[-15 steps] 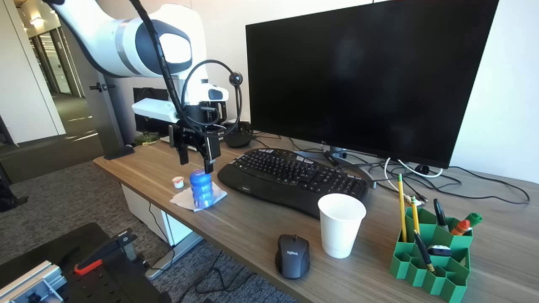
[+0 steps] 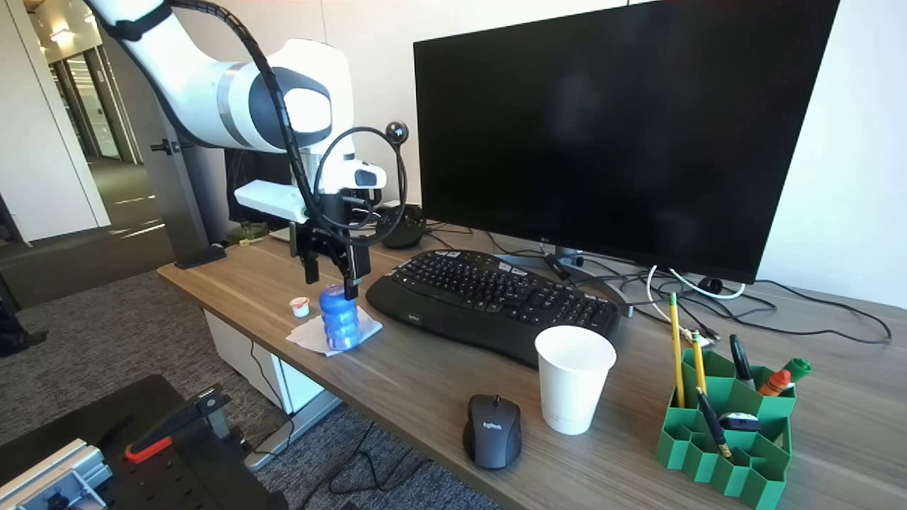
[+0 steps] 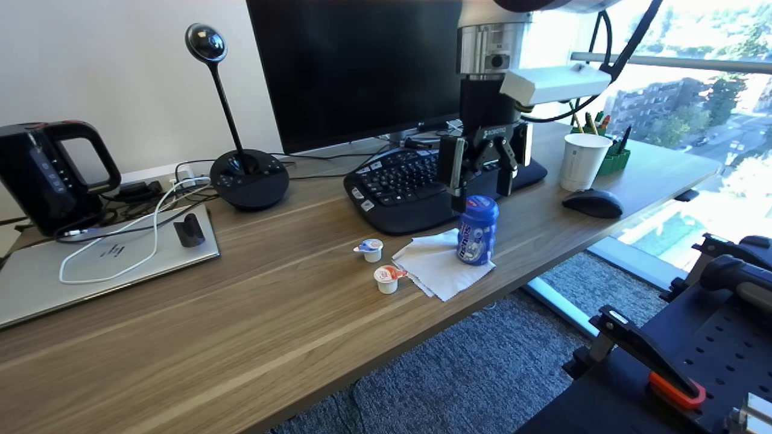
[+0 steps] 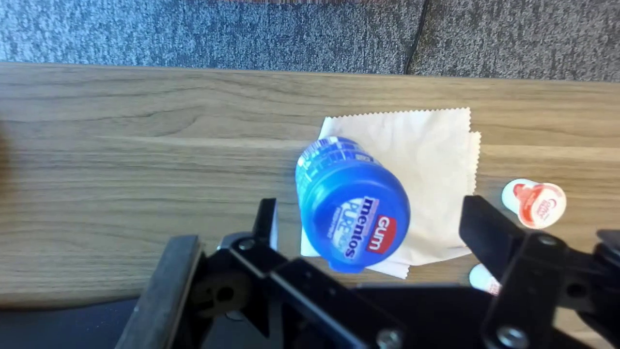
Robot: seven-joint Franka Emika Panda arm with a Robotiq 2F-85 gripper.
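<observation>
A blue Mentos gum bottle (image 3: pixel 478 235) stands upright on a white napkin (image 3: pixel 432 261) near the desk's front edge. My gripper (image 2: pixel 331 285) is open just above it, fingers pointing down. In the wrist view the bottle's lid (image 4: pixel 357 215) shows between and a little beyond the two spread fingertips, with nothing gripped. Two small creamer cups lie beside the napkin: one with a red-printed lid (image 3: pixel 388 278), the other with a blue-marked lid (image 3: pixel 370 249).
The black keyboard (image 2: pixel 497 302) lies close behind the bottle, below the monitor (image 2: pixel 612 144). A white paper cup (image 2: pixel 575 378), a mouse (image 2: pixel 492 431) and a green pen holder (image 2: pixel 731 425) stand farther along. Left of the creamers, in the second exterior view, the desk holds a laptop with a white cable, a black kettle and a speakerphone.
The arm has come down and shifted slightly, bringing the open gripper closer to the bottle's top. The bottle, napkin and other desk items have not moved.
</observation>
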